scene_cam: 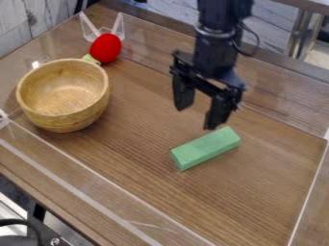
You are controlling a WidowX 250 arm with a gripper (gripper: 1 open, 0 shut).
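Note:
My black gripper (206, 106) hangs in the upper middle of the view, open, its fingers pointing down above and behind a green oblong block (205, 148). The block lies flat and diagonal on the wooden table (115, 192), apart from the fingers.
A wooden bowl (62, 94) sits at the left. A red object (106, 46) with a small light green part lies at the upper left. The table's front and right are clear.

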